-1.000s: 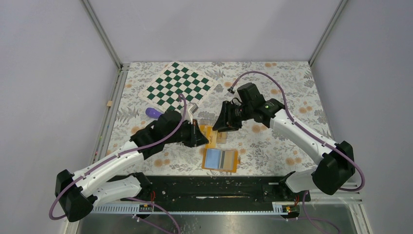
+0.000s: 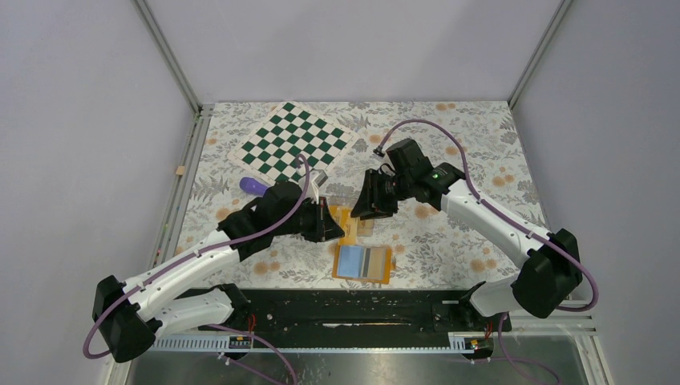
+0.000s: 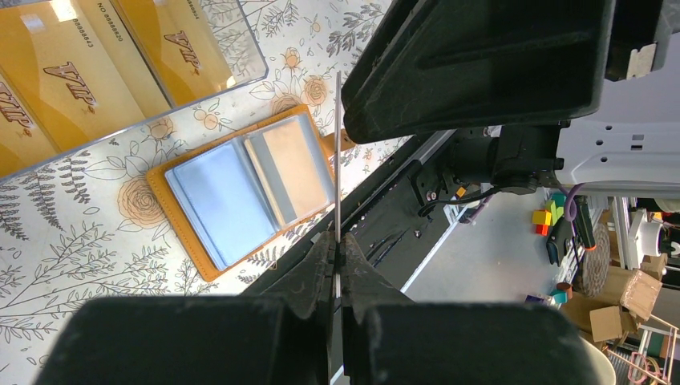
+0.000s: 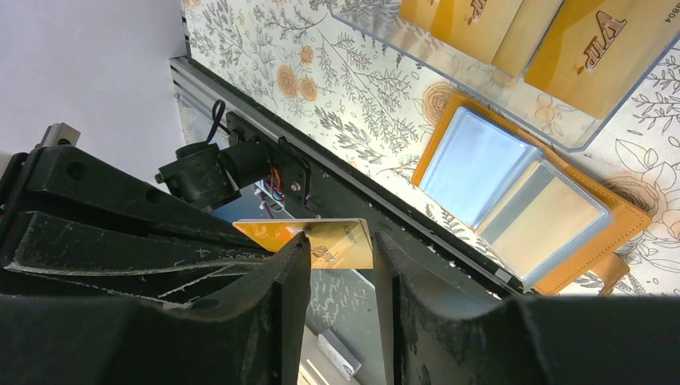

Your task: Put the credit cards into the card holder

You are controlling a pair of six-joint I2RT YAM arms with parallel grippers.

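A yellow card (image 4: 341, 245) is held edge-on in my left gripper, which is shut on it. My right gripper is right beside the left one, its fingertips at the card; whether they grip it is unclear. On the table, an open orange card holder (image 3: 180, 235) (image 4: 593, 261) holds a light blue sleeve (image 4: 473, 164) and a clear sleeve with a beige insert (image 4: 545, 224). A clear tray (image 4: 575, 136) with several yellow VIP cards (image 3: 84, 84) lies behind the holder, partly under the arms in the top view.
A green-and-white checkered mat (image 2: 293, 140) lies at the back left, with a purple object (image 2: 252, 185) near it. The table (image 2: 473, 241) is clear at the right. Its dark front edge runs just below the holder.
Both arms have shifted very slightly in the top view; the holder and tray have stayed in place.
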